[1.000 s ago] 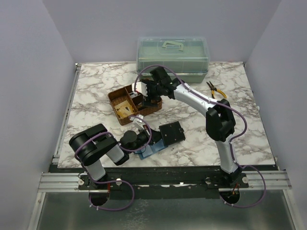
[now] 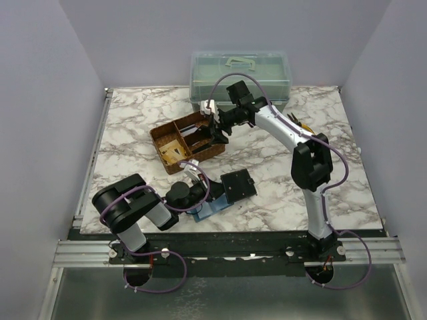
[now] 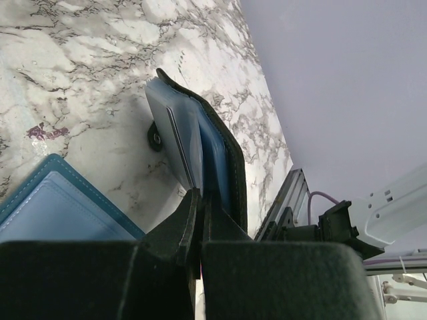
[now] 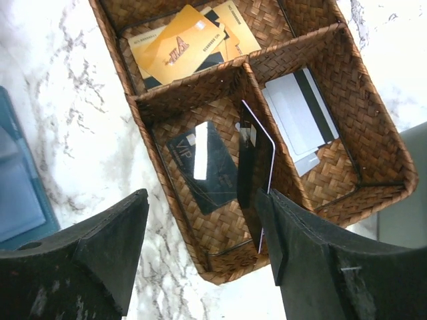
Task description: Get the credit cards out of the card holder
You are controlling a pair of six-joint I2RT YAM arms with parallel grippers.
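The card holder (image 2: pixel 239 187) is a dark wallet with clear blue sleeves, seen edge-on in the left wrist view (image 3: pixel 227 167). My left gripper (image 2: pixel 215 190) is shut at it, its fingertips at the sleeves; whether anything is between them is hidden. My right gripper hangs part open above the woven basket (image 4: pixel 173 90), with a dark card between its fingers, against the right one. In the basket's compartments lie a black VIP card (image 4: pixel 217 177), orange cards (image 4: pixel 180 47) and a white card (image 4: pixel 293 113); a dark card is at my right gripper's finger.
The card holder's stitched blue side lies under the left arm. A lidded clear bin (image 2: pixel 240 77) stands behind the basket. Pliers (image 2: pixel 303 124) lie at the back right. The right side of the table is otherwise clear.
The right arm has risen and shifted right over the basket. The left arm and card holder have not visibly moved.
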